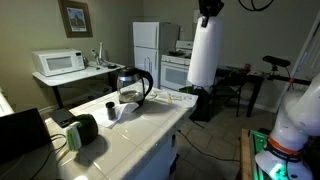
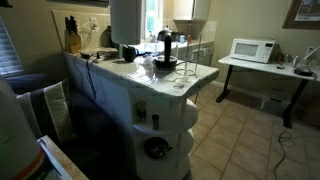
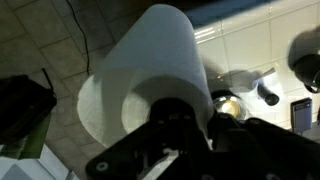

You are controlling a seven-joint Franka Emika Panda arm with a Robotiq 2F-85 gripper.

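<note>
A white paper towel roll (image 1: 206, 55) hangs upright in the air in exterior view 1, well above the floor and right of the counter. My gripper (image 1: 208, 14) is shut on its top end. From the wrist, the white roll (image 3: 150, 65) fills the middle of the view and extends away from the dark gripper parts; the exact contact of the fingers is hard to make out. Only the lower part of the white roll (image 2: 126, 22) appears in exterior view 2, at the top edge, in front of the counter's far end.
The white counter (image 1: 145, 122) carries a kettle (image 1: 133, 84), a dark cup (image 1: 111, 110) and a dark green rounded object (image 1: 84, 130). A microwave (image 1: 59, 62) stands on a table behind. Open floor (image 1: 205, 145) lies below the roll.
</note>
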